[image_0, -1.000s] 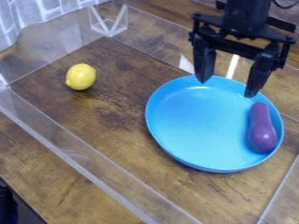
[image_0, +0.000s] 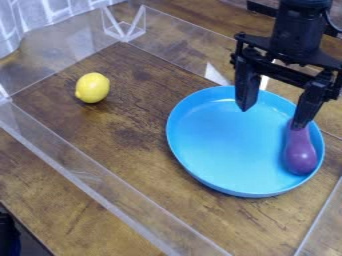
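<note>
My black gripper (image_0: 283, 80) is over the back part of a blue plate (image_0: 227, 140), its fingers open and spread wide, pointing down with nothing seen between them. A purple eggplant (image_0: 302, 152) lies on the right side of the plate, below the right finger. A yellow lemon (image_0: 92, 87) lies on the wooden table to the left, apart from the plate.
The wooden table (image_0: 94, 140) has bare room left of the plate. Clear plastic walls run along the left and lower left. A small white object behind the gripper is partly hidden.
Since a second ago my gripper has shifted and turned slightly to the right. Over the last second my gripper has moved a little to the right. The plate, eggplant and lemon have not moved.
</note>
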